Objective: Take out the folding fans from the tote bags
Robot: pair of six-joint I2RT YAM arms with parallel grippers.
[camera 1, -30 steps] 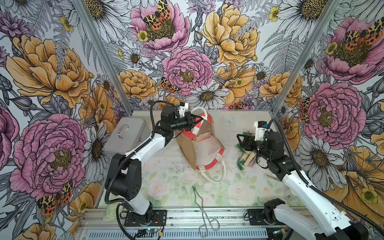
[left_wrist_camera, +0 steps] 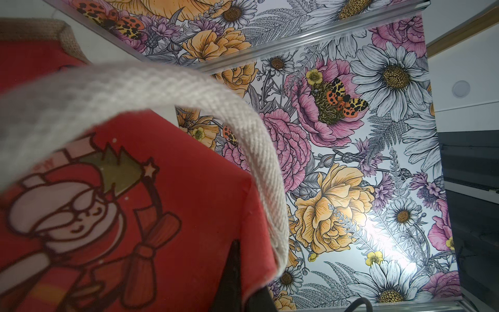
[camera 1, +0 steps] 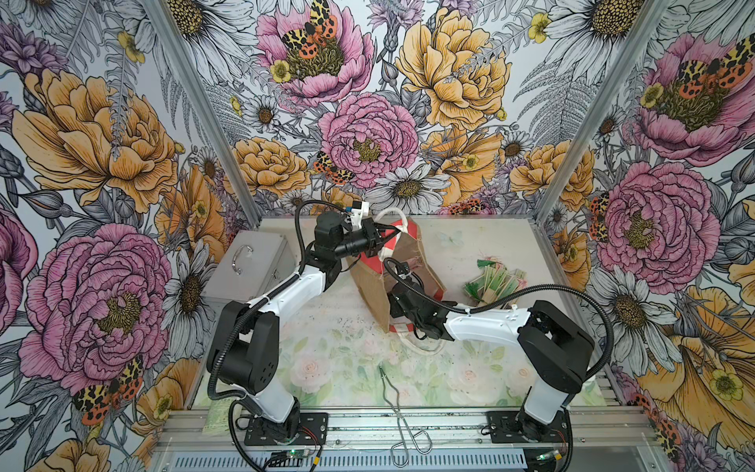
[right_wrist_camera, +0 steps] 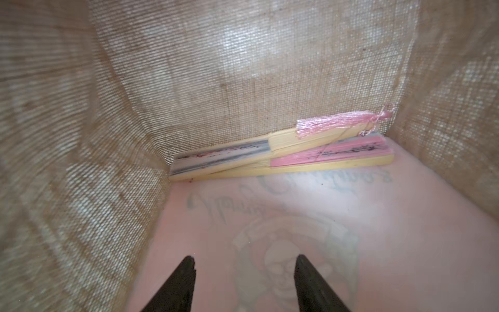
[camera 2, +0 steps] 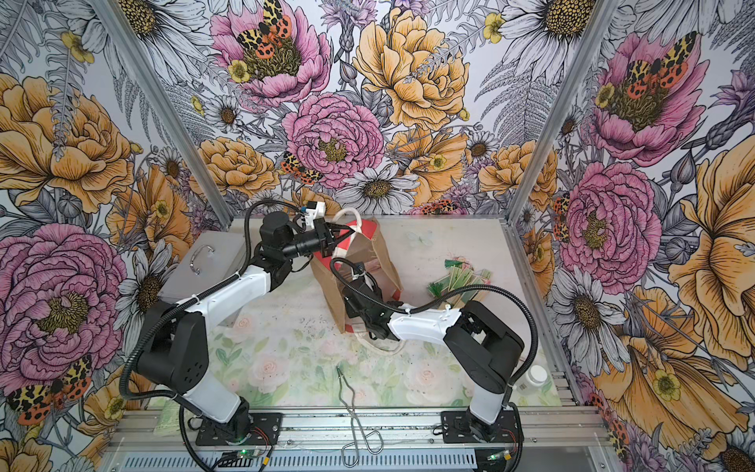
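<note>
The tote bag [camera 1: 368, 287] lies on its side with its mouth towards the front; it has brown burlap and red printed sides. My left gripper is shut on the red rim at the bag's upper edge, beside its white handle [left_wrist_camera: 171, 85]. Inside the bag, two folded fans [right_wrist_camera: 223, 157] lie stacked against the far burlap wall, one with a pink tassel [right_wrist_camera: 337, 122]. My right gripper is inside the mouth, fingers apart, with nothing between them and the fans ahead. In the top views the forearm hides its tips.
A pile of folding fans [camera 1: 494, 283] lies right of the bag. The grey metal box [camera 1: 247, 263] stands at the left, long metal tongs [camera 1: 399, 417] lie at the front, and a white jar [camera 2: 535, 376] is at the front right. The back right of the table is clear.
My right gripper has come left from above the fan pile, past the bag's mouth edge and into it. The left gripper and the bag have stayed nearly still.
</note>
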